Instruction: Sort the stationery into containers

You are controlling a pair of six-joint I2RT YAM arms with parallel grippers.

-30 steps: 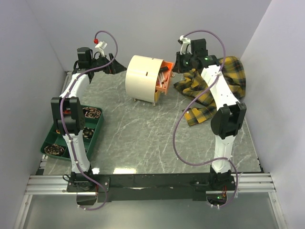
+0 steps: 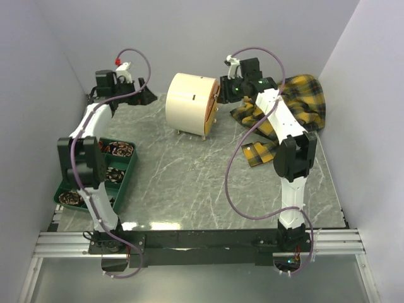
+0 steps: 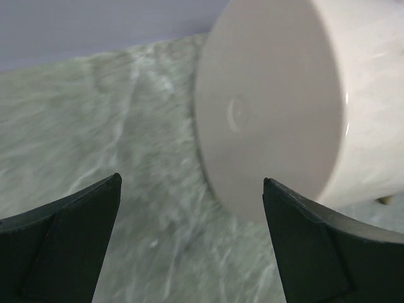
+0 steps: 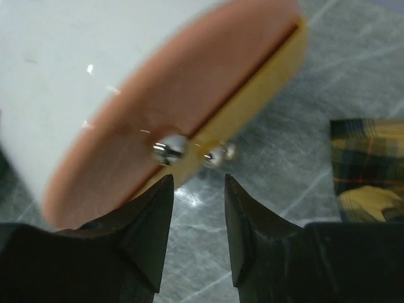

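A cream rounded cabinet (image 2: 192, 104) stands at the back middle of the table, its orange and yellow drawers shut. In the right wrist view, silver knobs (image 4: 170, 149) show on the drawer fronts, blurred. Just off those fronts is my right gripper (image 2: 223, 90), its fingers part open with nothing between them. My left gripper (image 2: 147, 92) is open and empty, to the left of the cabinet; in the left wrist view the cabinet's pale side (image 3: 265, 95) lies beyond its fingers. No loose stationery shows on the table, and the drawers' contents are hidden.
A green divided tray (image 2: 128, 170) holding dark patterned items lies at the left, partly under the left arm. A yellow-black plaid cloth (image 2: 303, 104) is bunched at the back right. The table's middle and front (image 2: 183, 183) are clear.
The upper orange drawer, open with items inside a second ago, has gone in as my right gripper moved left. Its fingers are now apart from the knob. The left gripper has drawn back leftward.
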